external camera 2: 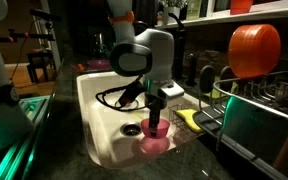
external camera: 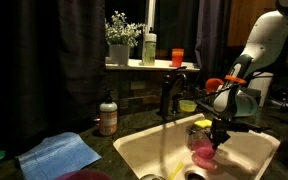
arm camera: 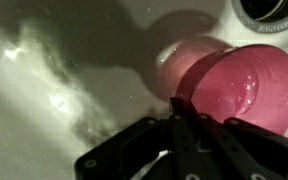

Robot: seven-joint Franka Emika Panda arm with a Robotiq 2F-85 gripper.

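A pink cup (arm camera: pixel 259 85) fills the right of the wrist view, its open mouth showing. My gripper is shut on the cup's rim, one finger hidden by the wall. In exterior view 2 the cup (external camera 2: pixel 157 128) hangs just above the white sink's floor (external camera 2: pixel 106 147), a pink reflection beneath it. Exterior view 1 shows the gripper (external camera: pixel 217 138) above the cup (external camera: pixel 204 146), toward the sink's right end.
The drain (external camera 2: pixel 131 129) and a yellow utensil (external camera: pixel 175 170) lie near the cup. A black faucet (external camera: pixel 168 95) rises behind the sink. The dish rack (external camera 2: pixel 244 105) holds an orange bowl (external camera 2: pixel 260 50). A blue cloth (external camera: pixel 58 156) covers the left counter.
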